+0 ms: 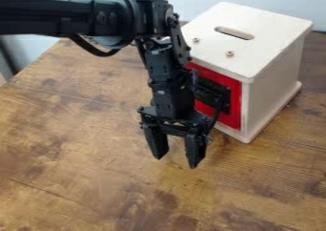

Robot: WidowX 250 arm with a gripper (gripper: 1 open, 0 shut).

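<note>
My black gripper [176, 155] points down over the wooden table, its two fingers apart with empty space between them. It is in front of a pale wooden box [272, 68] with a slot in the top and a red front panel [227, 79]. A black fitting on that panel is partly hidden behind my arm. I cannot tell whether the gripper touches the box.
The table [90, 178] is bare to the left and in front of the gripper. Its back edge and a pale wall lie behind. The box takes up the upper right.
</note>
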